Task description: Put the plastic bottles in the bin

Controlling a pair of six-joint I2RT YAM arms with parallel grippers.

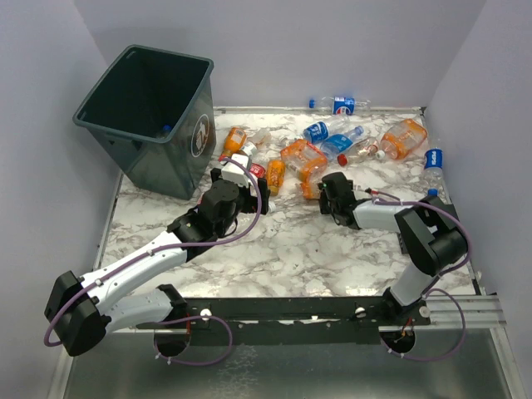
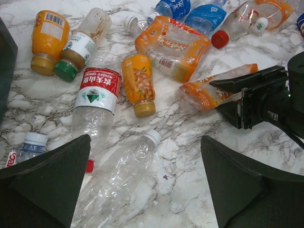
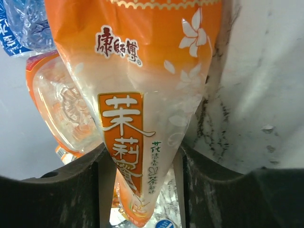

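Note:
My right gripper is down over a crushed orange jasmine-tea bottle, its fingers on either side of the bottle, part open; whether they grip it is unclear. My left gripper hangs open above a clear bottle, a red-label Nongfu bottle and an orange juice bottle. More bottles lie behind: a flattened orange one, a Pepsi bottle and several others. The dark bin stands at the upper left.
A small dark thing shows at the right, partly hidden under the right arm. Walls surround the marble surface, whose front middle is clear.

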